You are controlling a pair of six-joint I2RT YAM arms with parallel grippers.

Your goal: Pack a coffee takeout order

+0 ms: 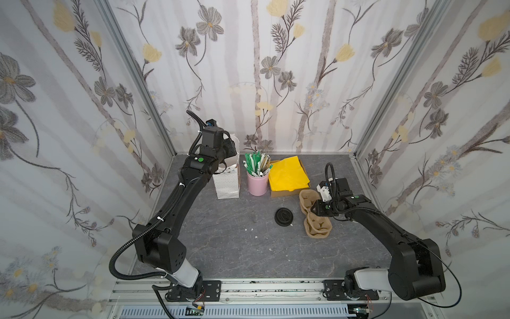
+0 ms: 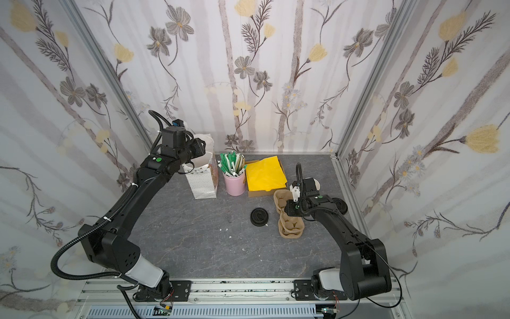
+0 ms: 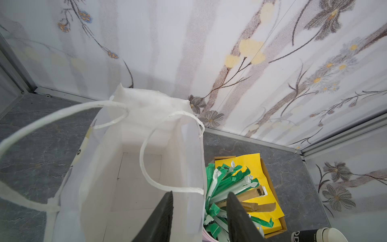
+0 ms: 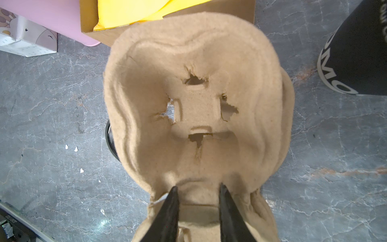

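Note:
My left gripper is raised over the white paper bag, fingers apart with nothing between them, beside one of its looped handles. The bag stands open and empty at the back left. My right gripper is shut on the middle of the cardboard cup carrier, which is held up above the table at the right. A black lid lies left of the carrier, and a black cup stands to its right.
A pink holder full of wrapped green, white and brown sticks stands beside the bag, next to a box with yellow paper. The front left of the table is clear. Another black lid sits at the right.

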